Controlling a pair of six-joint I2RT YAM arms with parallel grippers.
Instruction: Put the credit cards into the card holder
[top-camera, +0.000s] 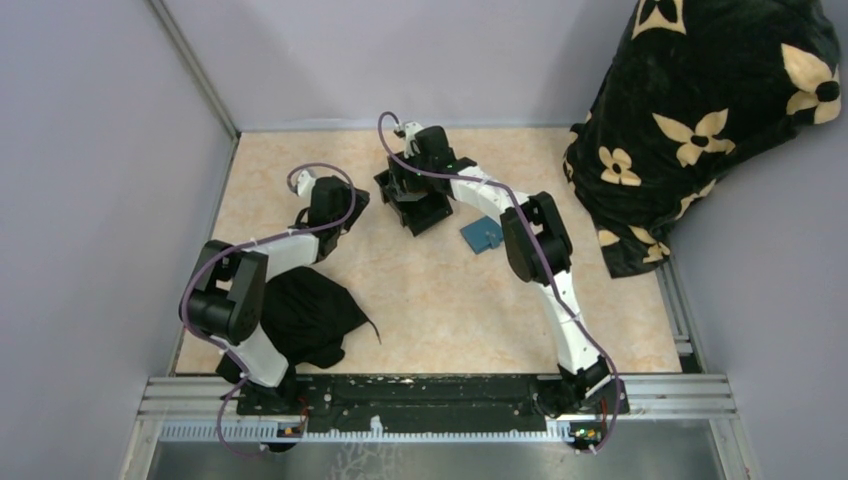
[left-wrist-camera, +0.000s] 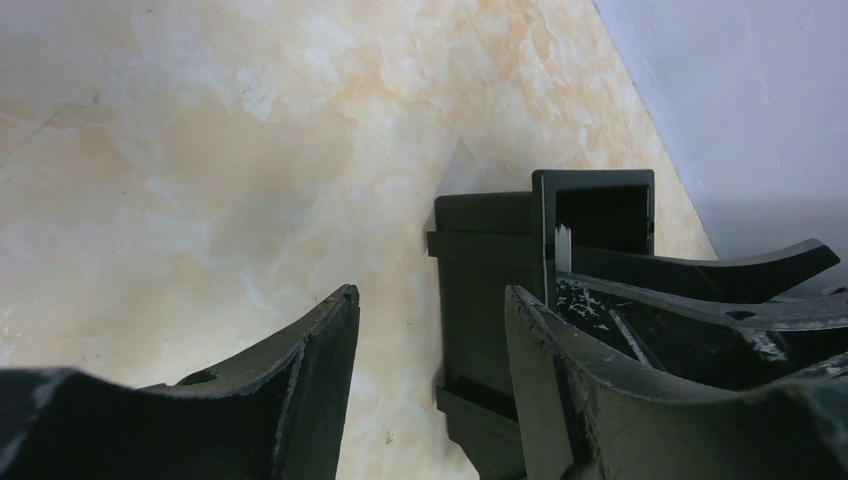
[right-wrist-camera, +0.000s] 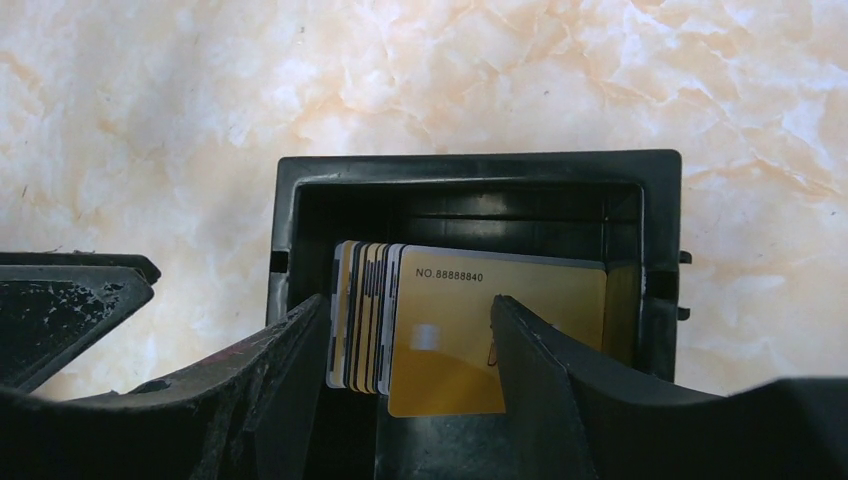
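The black card holder (top-camera: 425, 215) stands at the table's back middle. In the right wrist view, a stack of gold cards (right-wrist-camera: 445, 330) lies in one of its compartments, the front card reading NO.88888840. My right gripper is over this compartment, its fingers apart on either side of the stack's left part; whether they touch it is unclear. My left gripper stands open just left of the holder, nothing between its fingers.
A blue flat item (top-camera: 480, 233) lies right of the holder. A dark cloth (top-camera: 305, 320) covers the front left, a patterned cushion (top-camera: 700, 120) the back right. The front middle is clear.
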